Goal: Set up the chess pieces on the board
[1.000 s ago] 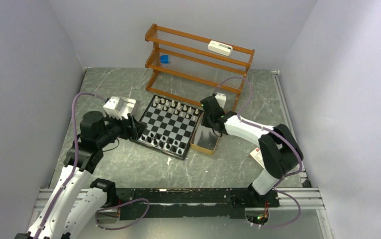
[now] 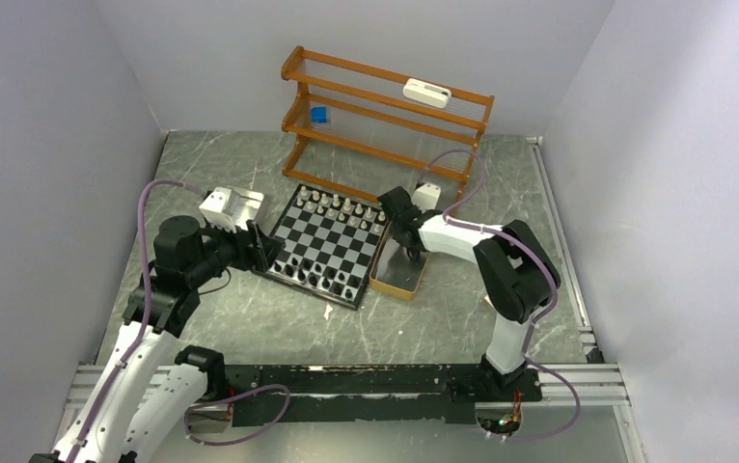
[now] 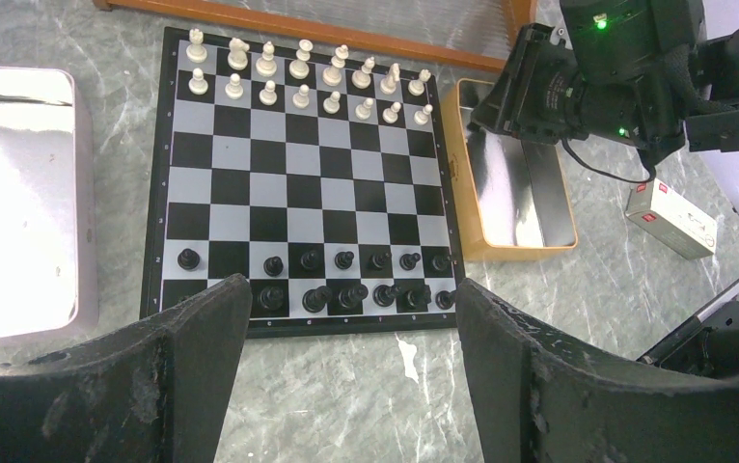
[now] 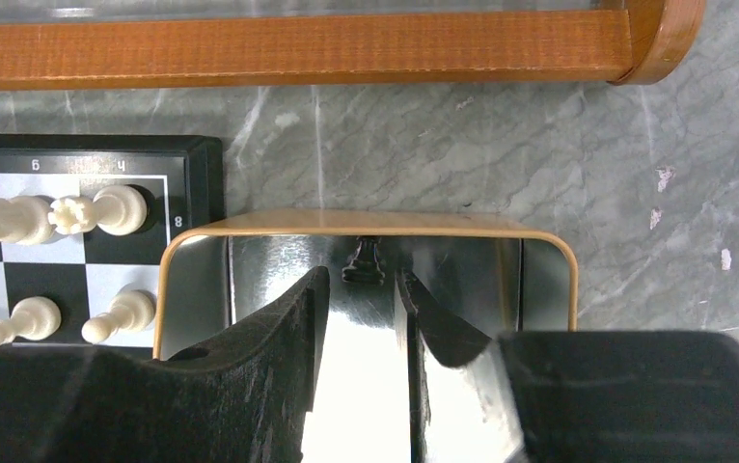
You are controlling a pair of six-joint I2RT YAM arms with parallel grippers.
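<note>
The chessboard (image 3: 305, 190) carries white pieces (image 3: 300, 68) along its back rows and black pieces (image 3: 350, 295) along the front. My left gripper hangs beside the board's front left, its fingers apart with nothing between them. My right gripper is down at the gold-rimmed box (image 3: 472, 222) right of the board. A black piece (image 4: 364, 270) lies in the box at the far wall, just beyond the fingertips. Whether anything is held lower between those fingers is not clear.
A wooden rack (image 2: 385, 149) stands behind the board. A metal tray (image 3: 18, 203) is at the left, and a small carton (image 3: 670, 220) lies right of the box. The marble table in front of the board is mostly clear.
My right arm has shifted toward the back left, with its gripper moved down over the box. The left arm and the board look the same.
</note>
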